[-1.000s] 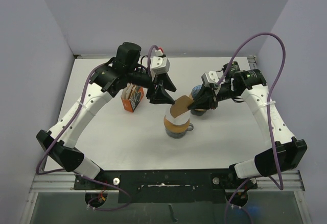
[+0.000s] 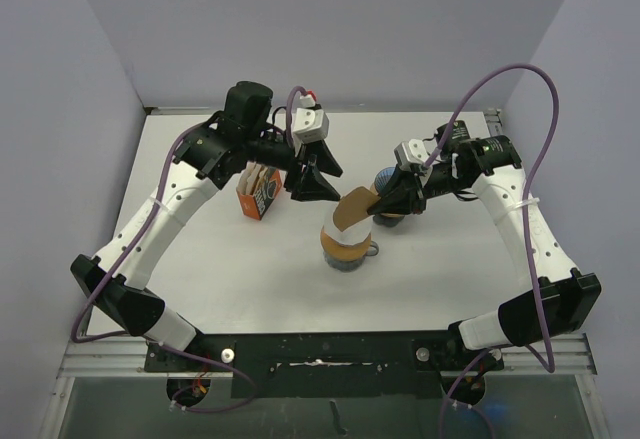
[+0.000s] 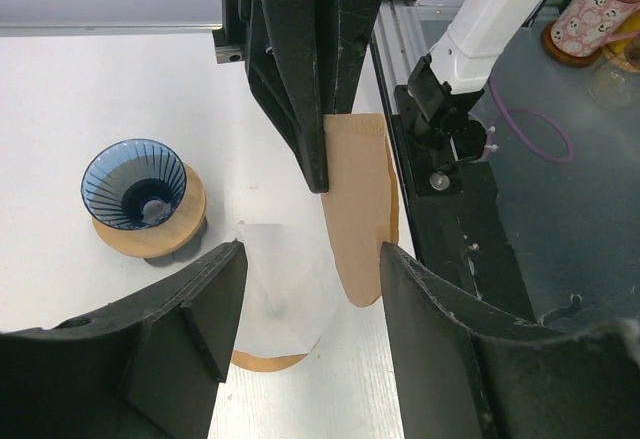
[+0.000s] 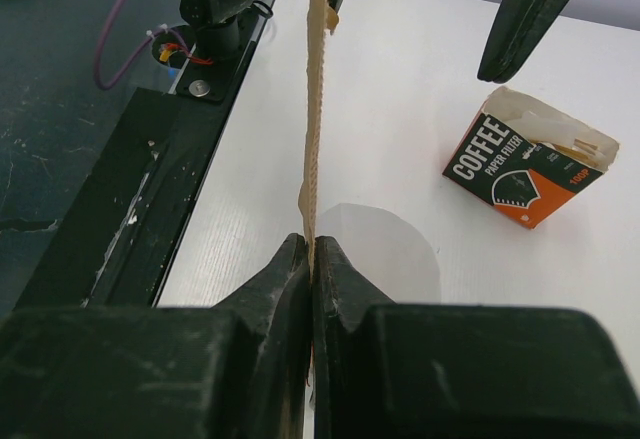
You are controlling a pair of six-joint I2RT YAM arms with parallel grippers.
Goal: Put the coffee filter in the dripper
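Note:
A flat brown paper filter [image 2: 354,209] is pinched at one edge by my right gripper [image 2: 398,205], which is shut on it. It hangs over something white on a wooden ring [image 2: 346,250], which rests on a grey mug [image 2: 345,263]. In the right wrist view the filter [image 4: 314,109] appears edge-on, rising from the fingertips; a small flap stands out near its top. My left gripper is open, its fingers parted. One left fingertip [image 3: 390,257] lies close to the filter's free edge; whether they touch is unclear.
A blue dripper [image 3: 135,187] on a wooden ring stands behind my right gripper. The orange-and-black coffee filter box sits to the left, beyond the left gripper. Bare white table [image 2: 250,279] lies in front.
My left gripper has drawn back slightly leftward from the filter's edge. The right gripper and the filter it holds look unmoved.

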